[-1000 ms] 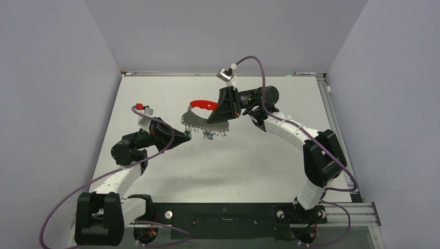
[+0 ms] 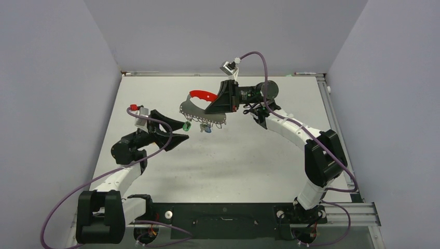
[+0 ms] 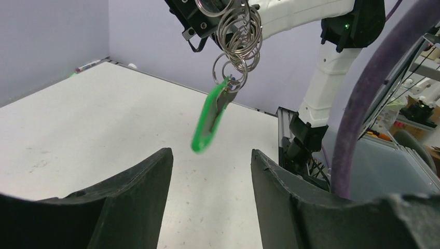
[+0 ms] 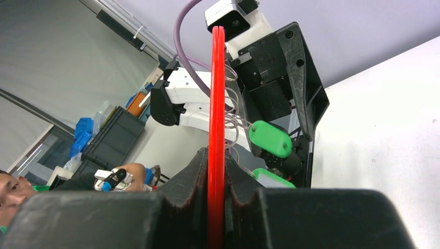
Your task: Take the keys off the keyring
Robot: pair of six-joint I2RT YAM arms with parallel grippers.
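Observation:
A grey key holder plate (image 2: 193, 110) with red handle (image 4: 216, 129) is held aloft by my right gripper (image 2: 212, 110), shut on it. Wire rings (image 3: 238, 41) hang along its lower edge, carrying a green key tag (image 2: 187, 126) and a blue tag (image 2: 208, 129). In the left wrist view the green tag (image 3: 207, 119) dangles from a ring just beyond my left gripper, which stands open with nothing between its fingers. The right wrist view shows two green tags behind the handle.
The white table (image 2: 218, 171) below is clear. Grey walls stand at the back and both sides. A person (image 4: 13, 197) and plastic bins (image 4: 111, 137) appear in the right wrist view, off the table.
My left gripper has opened and let go of the green tag, which hangs from the holder. The holder and right gripper have shifted slightly left and up in the top view.

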